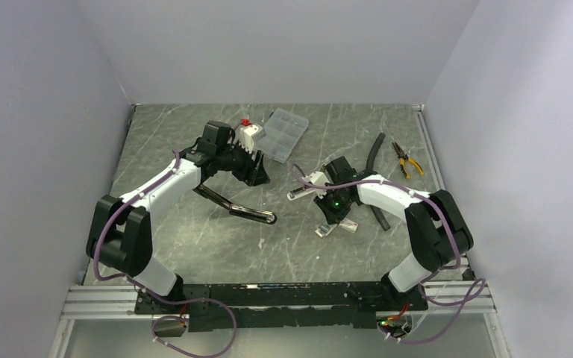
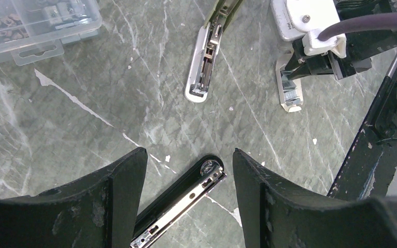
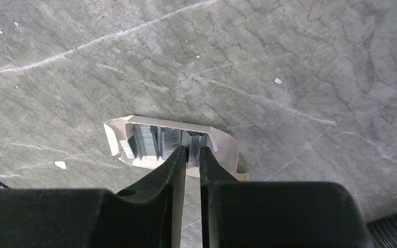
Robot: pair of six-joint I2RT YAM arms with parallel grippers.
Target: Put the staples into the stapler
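Note:
Several strips of silver staples lie in a small open cardboard box on the table. My right gripper reaches into that box with its fingertips close together, a narrow gap between them. One staple strip shows at that gap; whether the fingers press on it cannot be seen. Two staplers lie opened: a long black one and a smaller olive-and-white one. Over the table, in front of the clear case, my left gripper hangs open and empty; its wrist view shows the black stapler below.
A clear compartment case stands at the back. To the right lie yellow-handled pliers and a dark curved strip, partly behind the right arm. A second small box sits beside the staple box. The front middle table is mostly clear.

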